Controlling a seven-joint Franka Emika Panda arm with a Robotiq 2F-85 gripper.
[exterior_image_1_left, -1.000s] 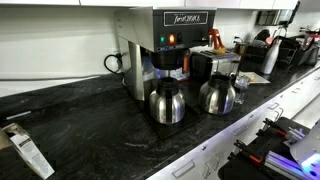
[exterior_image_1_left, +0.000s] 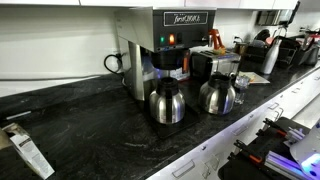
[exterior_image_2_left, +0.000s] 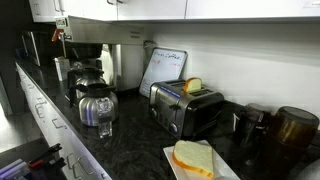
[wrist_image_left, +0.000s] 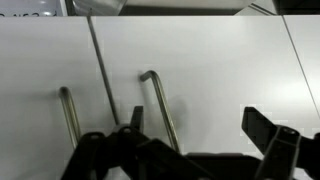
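My gripper stands open in the wrist view, its dark fingers wide apart with nothing between them. It faces white cabinet fronts, where a bent metal handle (wrist_image_left: 162, 108) runs down beyond the fingers and a second handle (wrist_image_left: 70, 116) lies to the left. In exterior view 1 the gripper (exterior_image_1_left: 255, 138) is at the lower right, in front of the drawers and below the counter's edge. Two steel carafes stand on the counter: one carafe (exterior_image_1_left: 167, 103) under the coffee maker (exterior_image_1_left: 184, 28), another carafe (exterior_image_1_left: 216, 97) to its right. No counter object is within the fingers.
A clear glass (exterior_image_2_left: 105, 122) stands near the counter's front edge. Farther along are a toaster (exterior_image_2_left: 183, 110) with bread (exterior_image_2_left: 193, 86) in its slot, and a plate (exterior_image_2_left: 224, 170) with a bread slice (exterior_image_2_left: 194, 158). The dark counter (exterior_image_1_left: 85, 125) left of the coffee maker is mostly clear.
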